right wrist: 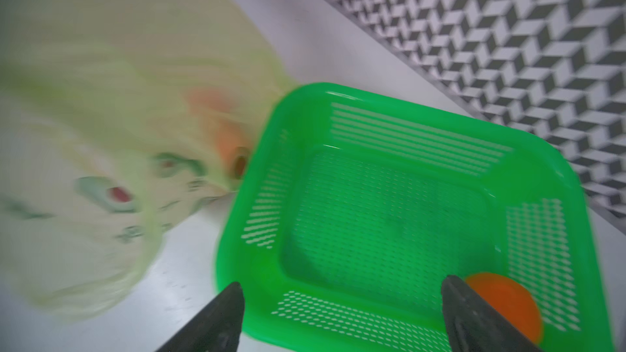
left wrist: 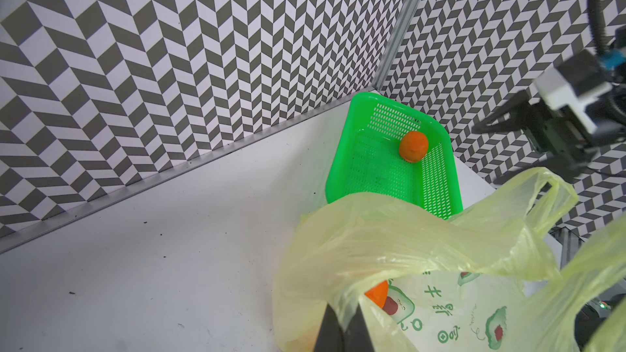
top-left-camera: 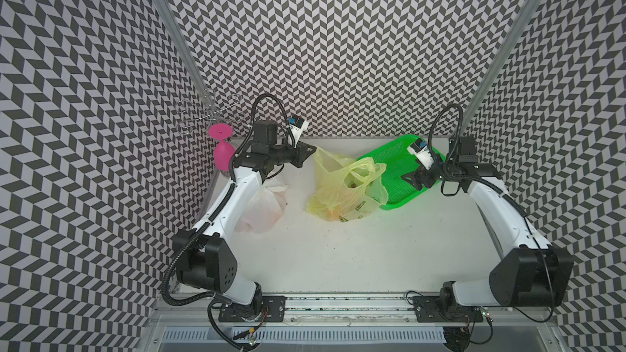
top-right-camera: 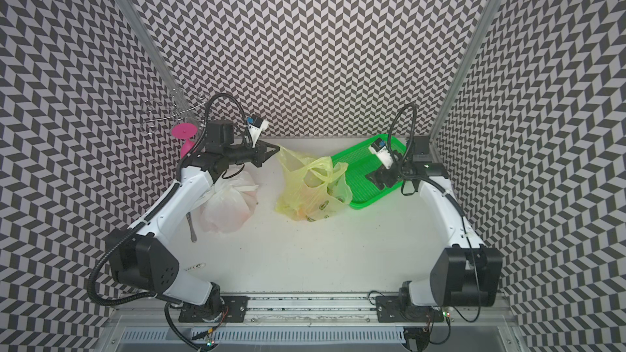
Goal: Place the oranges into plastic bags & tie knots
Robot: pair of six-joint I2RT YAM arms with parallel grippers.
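A thin yellow plastic bag (top-left-camera: 342, 198) slumps mid-table, its upper edge pulled up at the left. My left gripper is shut on that edge. Inside the bag an orange shows through its opening, with more orange tint through the film in the right wrist view. The green basket (top-left-camera: 394, 156) stands right of the bag. One orange (right wrist: 507, 303) lies in its corner, hidden behind my arm from above. My right gripper hovers over the basket, open and empty, its right finger close to that orange in view.
A white bag (top-right-camera: 228, 205) with reddish contents lies at the left beneath my left arm. Behind it is an upside-down pink goblet (top-left-camera: 223, 156), and a metal utensil (top-right-camera: 191, 228) lies near the left edge. The table's front strip (top-left-camera: 352, 254) is clear.
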